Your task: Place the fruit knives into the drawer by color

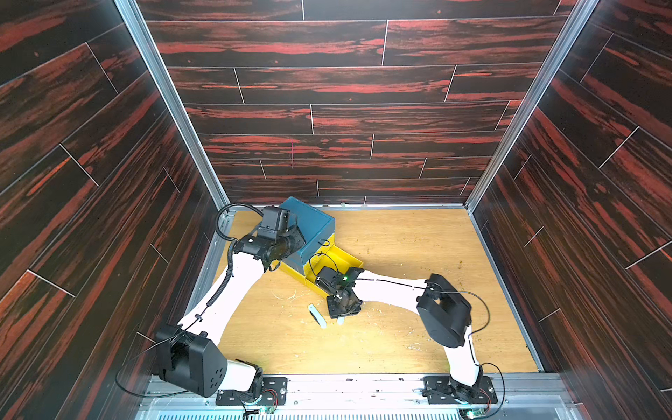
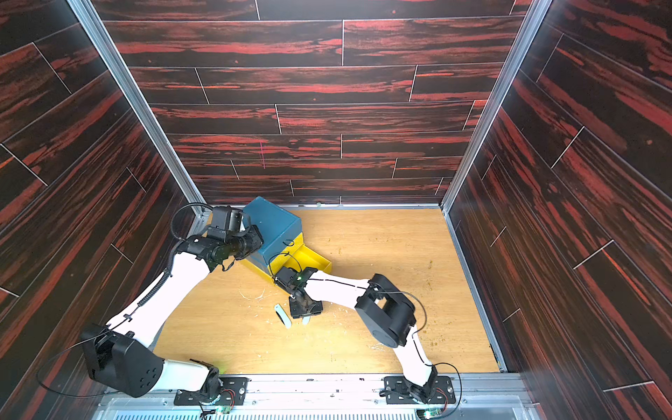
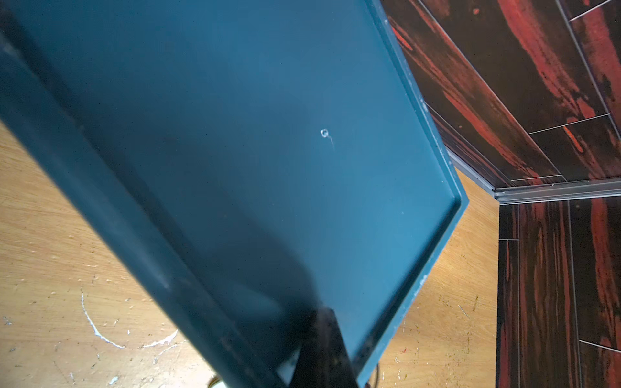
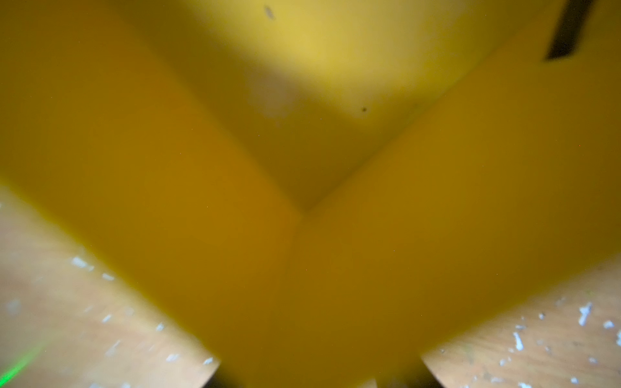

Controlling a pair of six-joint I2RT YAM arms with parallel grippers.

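Observation:
A blue cabinet (image 1: 313, 220) with a yellow drawer (image 1: 344, 257) pulled out stands at the back left. My left gripper (image 1: 294, 245) is shut against the cabinet's blue top, which fills much of the left wrist view. My right gripper (image 2: 287, 280) is at the drawer's front corner, whose yellow walls fill the right wrist view; its fingertips barely show there and look parted. A light-blue knife (image 1: 316, 315) lies on the table in front of the drawer, and a second pale piece (image 2: 306, 319) is partly hidden under the right gripper's housing.
The wooden table (image 1: 434, 245) is clear at the back right and right. Dark panelled walls close it in on three sides. Some pale scraps and marks lie on the wood.

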